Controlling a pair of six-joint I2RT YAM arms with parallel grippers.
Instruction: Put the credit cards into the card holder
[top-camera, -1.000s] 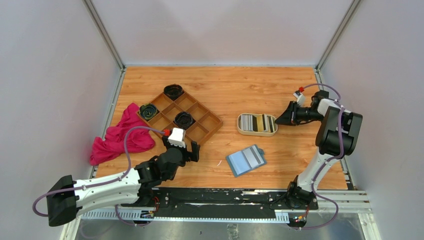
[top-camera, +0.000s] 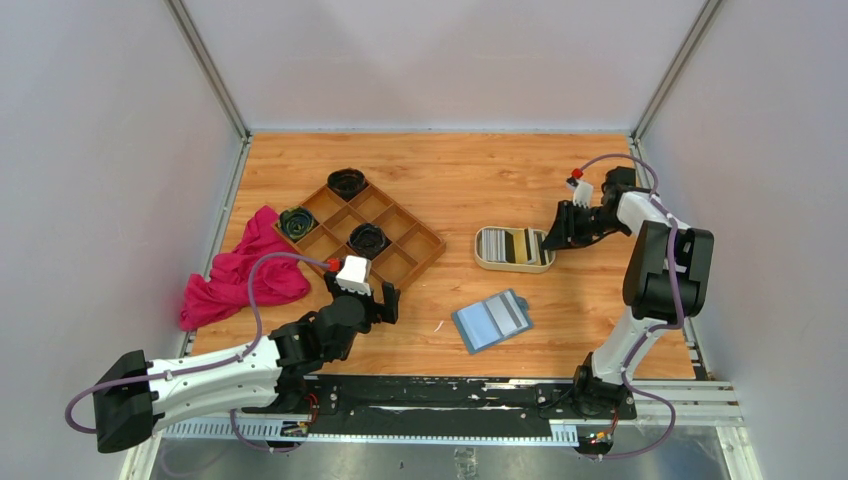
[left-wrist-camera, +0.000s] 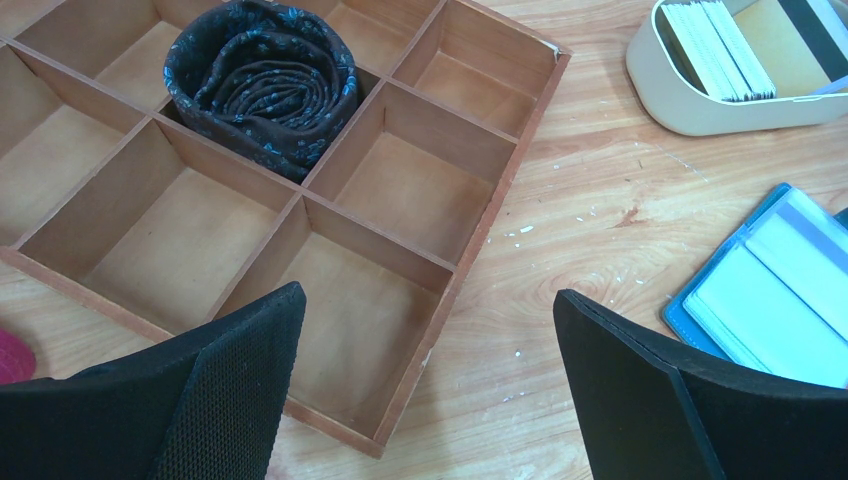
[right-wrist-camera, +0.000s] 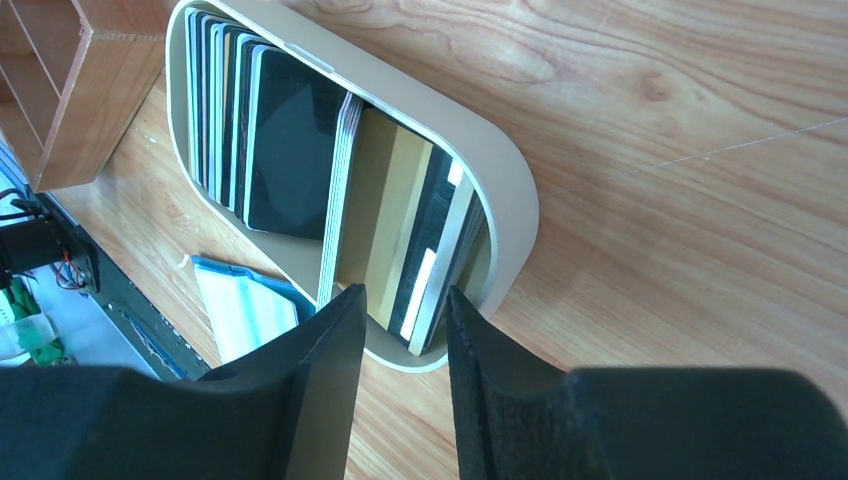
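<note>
Several cards (right-wrist-camera: 294, 145) stand packed in a beige oval box (top-camera: 515, 267); in the right wrist view dark and silver-striped cards (right-wrist-camera: 432, 255) lean at its near end. My right gripper hovers at that end, fingers part open, with no card clearly gripped between its fingertips. South of the box, the blue card holder (top-camera: 492, 321) lies flat and opened on the table, its pale clear pockets (left-wrist-camera: 790, 280) facing up. Over the corner of the wooden tray, my left gripper stands wide open and empty.
A compartmented wooden tray (top-camera: 417, 231) with several rolled dark cloths (top-camera: 368, 240) occupies the left side, beside a pink cloth (top-camera: 245, 270). Bare tabletop (top-camera: 480, 170) extends behind the box, and a gap separates the tray from the card holder.
Over the last second my right gripper has moved left to the right end of the box, its arm reaching further in. The left arm, box and card holder have stayed put.
</note>
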